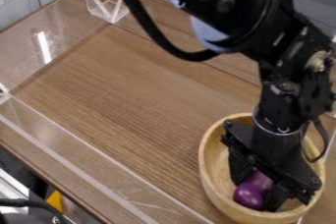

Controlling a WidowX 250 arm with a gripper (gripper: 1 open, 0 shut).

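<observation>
A pale wooden bowl (211, 169) sits at the lower right of the table. My black gripper (260, 174) reaches down into it from above, its fingers around a purple eggplant-like object (251, 193) lying in the bowl. The arm and fingers partly hide that object, and whether they press on it is hard to see.
The wooden table (112, 100) is clear to the left and middle. Clear plastic edging runs along its left side, with a small clear bracket at the far back left. A dark cable curves at the bottom left.
</observation>
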